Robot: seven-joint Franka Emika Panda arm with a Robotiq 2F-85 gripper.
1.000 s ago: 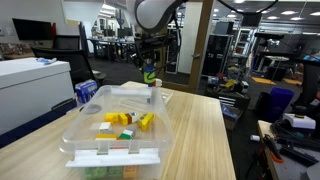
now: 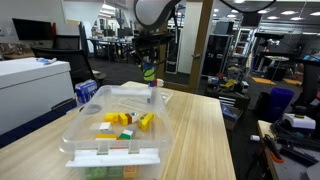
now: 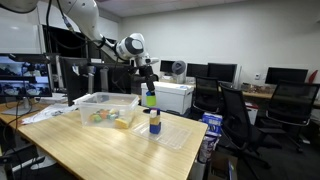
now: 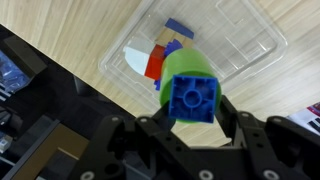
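A green block (image 4: pixel 195 68) with a blue square piece (image 4: pixel 192 97) at its near end is held in my gripper, which is shut on it. Exterior view 2 shows the green block (image 3: pixel 150 100) hanging above a small stack (image 3: pixel 155 121) with tan and dark blue parts. That stack stands on a shallow clear tray (image 3: pixel 178 138). From the wrist, red (image 4: pixel 155 66), blue and wooden pieces show beneath the green block, which partly hides them. Whether the held block touches the stack cannot be told.
Beside the tray stands a large clear bin (image 2: pixel 75 130) holding several coloured blocks (image 2: pixel 127 120). A blue-and-white container (image 2: pixel 86 91) sits behind the bin. The wooden table (image 2: pixel 200 135) is bare at the right in exterior view 1.
Hardly anything differs in exterior view 1. The green block stays in my gripper, over the same spot, and the bin is unmoved.
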